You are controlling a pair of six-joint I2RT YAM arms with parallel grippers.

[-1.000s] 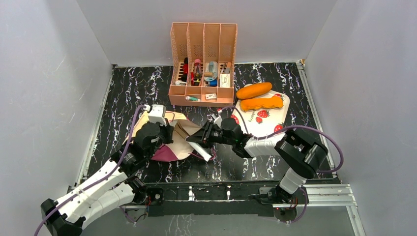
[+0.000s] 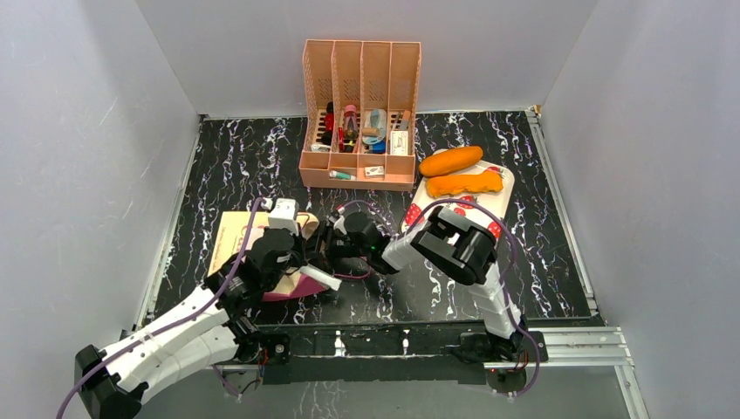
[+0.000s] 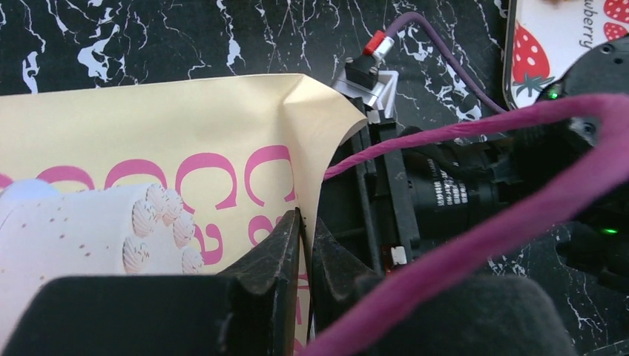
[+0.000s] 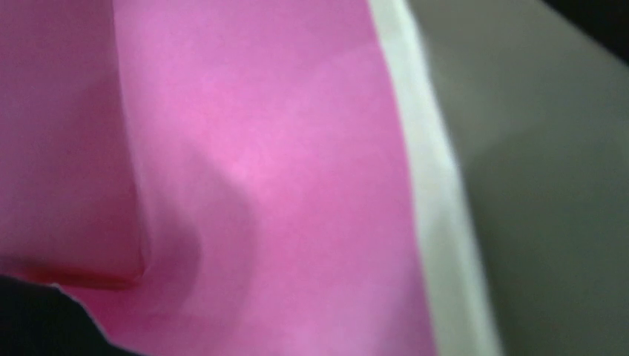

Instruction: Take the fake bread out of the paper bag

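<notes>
The paper bag (image 2: 229, 234), cream with pink lettering (image 3: 148, 126), lies at the front left of the table. My left gripper is shut on the creased edge at the bag's opening; a pink handle crosses beside it. My right gripper (image 2: 327, 244) reaches into the opening, its fingers hidden. The right wrist view is filled by blurred pink and pale paper (image 4: 274, 148), with no bread to be made out and the fingers not visible.
A strawberry tray (image 2: 499, 205) holding two orange bread-like pieces (image 2: 449, 161) stands at the right. An organiser (image 2: 358, 175) with small items stands at the back. The far left table is clear.
My right gripper has moved left, deeper toward the bag, with its arm swinging along. My left gripper has shifted slightly down, and the bag has flattened.
</notes>
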